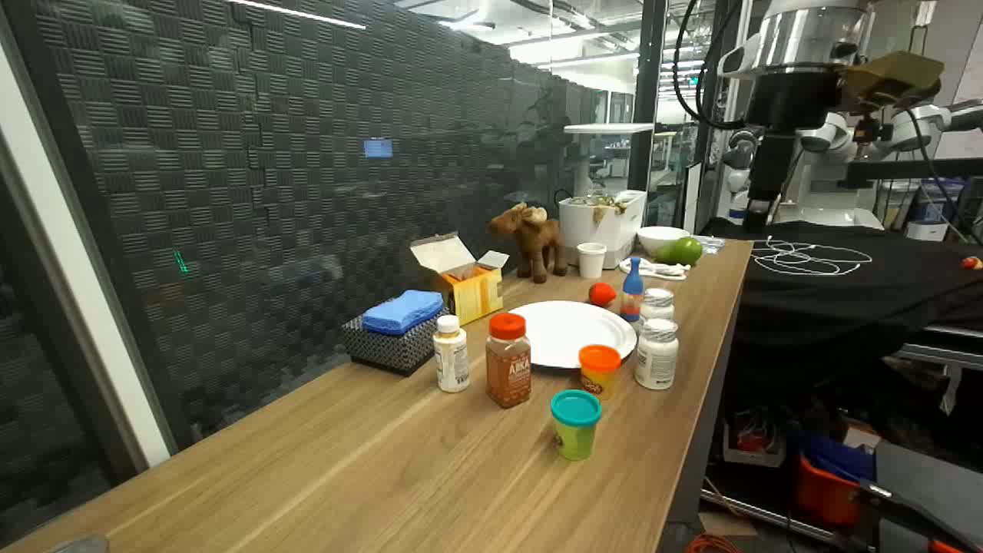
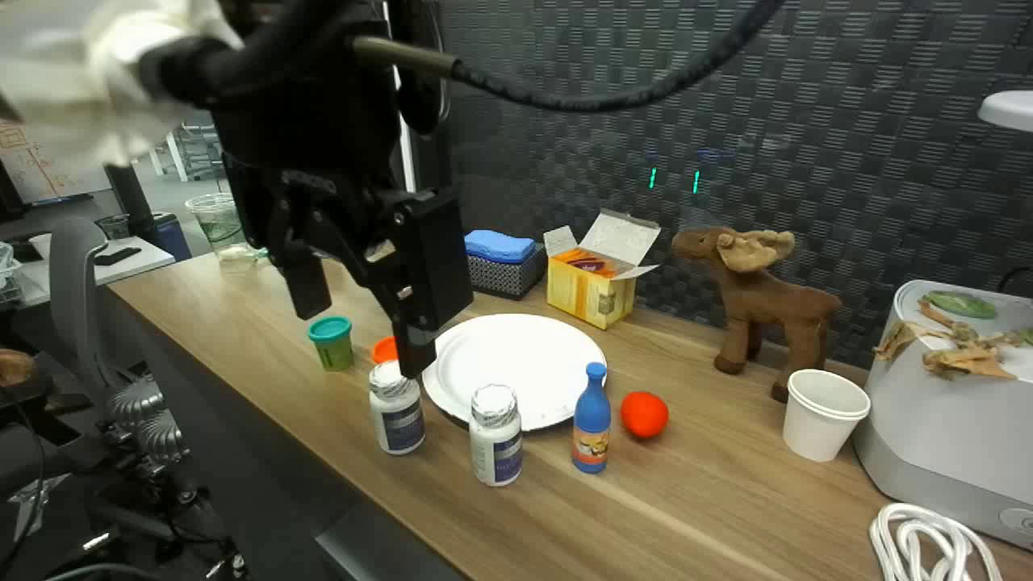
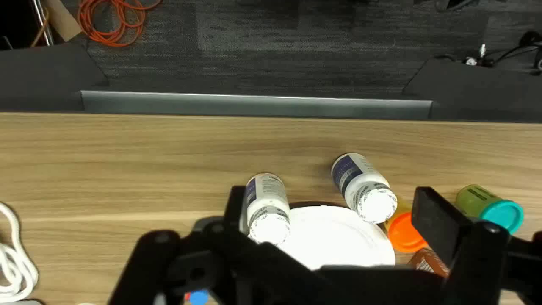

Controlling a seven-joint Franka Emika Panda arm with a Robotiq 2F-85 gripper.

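Note:
Wide open, my gripper hangs above the table's near edge with nothing between its fingers. In exterior view 2 the gripper appears in front of the plate and bottles. Two white bottles with blue labels stand upright; in the wrist view one bottle shows beside the left finger and the other bottle lies in view between the fingers. The white plate is behind them. A green tub with a teal lid and an orange-lidded tub stand at the plate's near side in exterior view 1.
Around the plate are a blue bottle, a red ball, an orange-capped jar and a white-capped bottle. The yellow box, toy moose and paper cup stand farther back. Bare tabletop fills the front left.

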